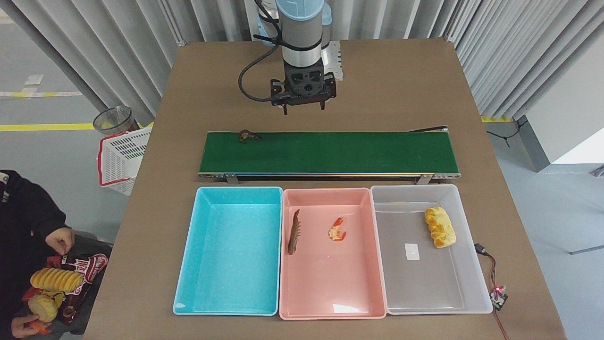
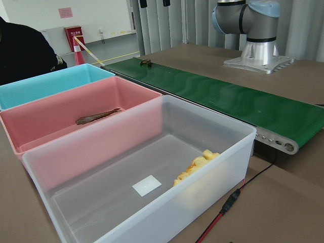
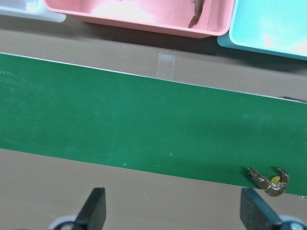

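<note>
My gripper [image 1: 304,107] hangs above the table behind the green conveyor [image 1: 328,153], its two fingers wide open with nothing between them in the wrist view. A dark curled shrimp-like piece [image 1: 247,136] lies on the conveyor's left end, also seen ahead of my right finger in the wrist view. The pink tray [image 1: 334,272] holds a dark shrimp [image 1: 294,231] and an orange cooked shrimp [image 1: 336,232]. The clear tray [image 1: 436,294] holds a yellow bread-like piece [image 1: 440,225]. The blue tray [image 1: 226,255] is empty.
A person [image 1: 17,226] at the left holds food items and packets beside a white basket [image 1: 121,156] and a bin [image 1: 116,119]. A wired connector [image 1: 498,297] lies right of the clear tray. The table behind the conveyor is mostly clear.
</note>
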